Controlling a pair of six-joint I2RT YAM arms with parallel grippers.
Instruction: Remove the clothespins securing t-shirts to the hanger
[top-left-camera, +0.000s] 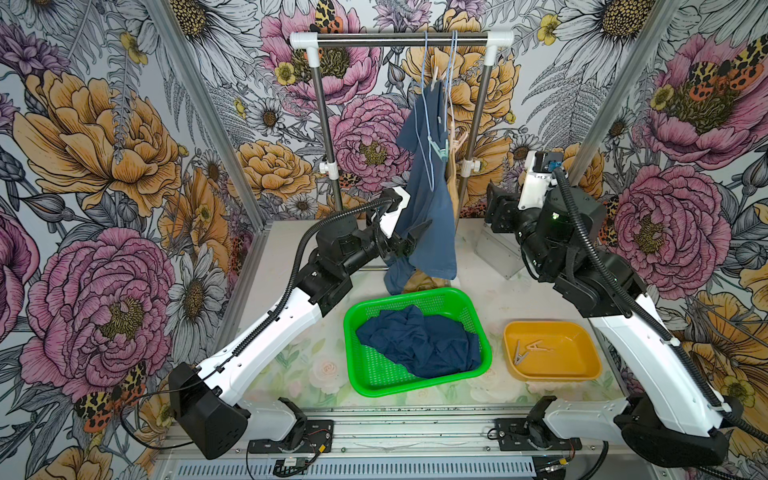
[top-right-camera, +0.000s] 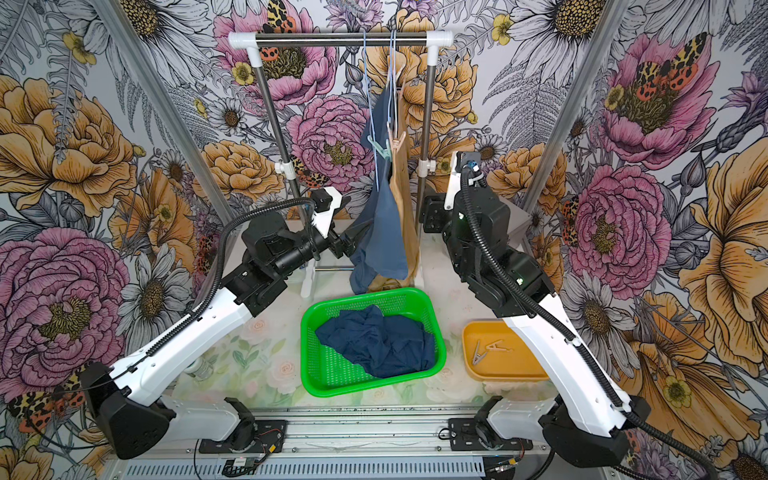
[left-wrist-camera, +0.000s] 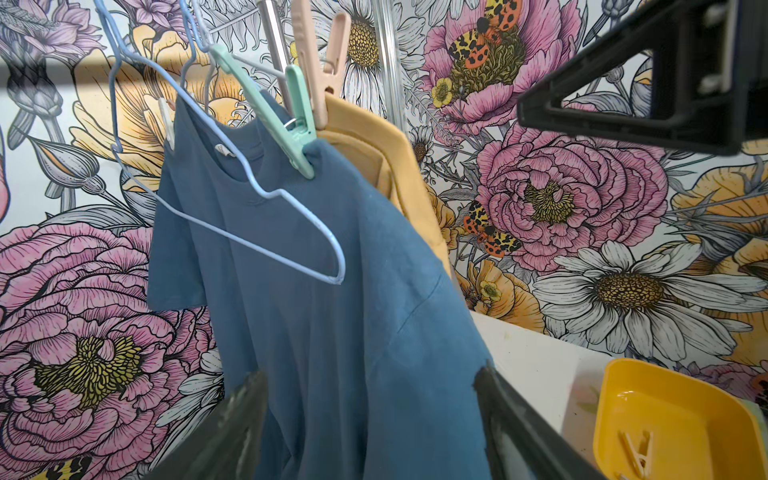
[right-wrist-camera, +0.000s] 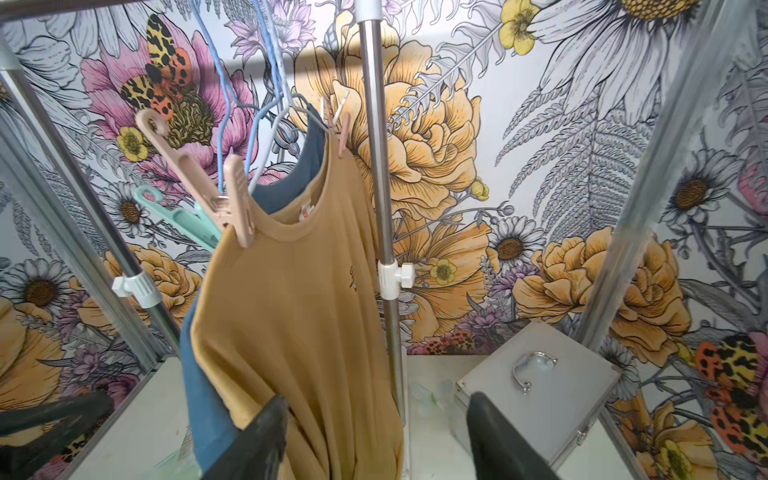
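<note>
A blue T-shirt (left-wrist-camera: 280, 320) hangs on the rack beside a mustard T-shirt (right-wrist-camera: 304, 320) on blue hangers (left-wrist-camera: 341, 264). A mint clothespin (left-wrist-camera: 268, 112) grips the blue shirt's shoulder; pink clothespins (right-wrist-camera: 240, 208) sit on the mustard shirt's shoulder, smaller ones farther back. My left gripper is open before the blue shirt, empty. My right gripper faces the mustard shirt from right of the hanging clothes, fingers apart with nothing visible between them.
A green basket (top-left-camera: 360, 368) holding dark blue cloth stands at the front. An orange tray (top-left-camera: 576, 356) with loose clothespins is at front right. A metal box (right-wrist-camera: 532, 400) sits at back right. Rack poles (right-wrist-camera: 376, 184) flank the shirts.
</note>
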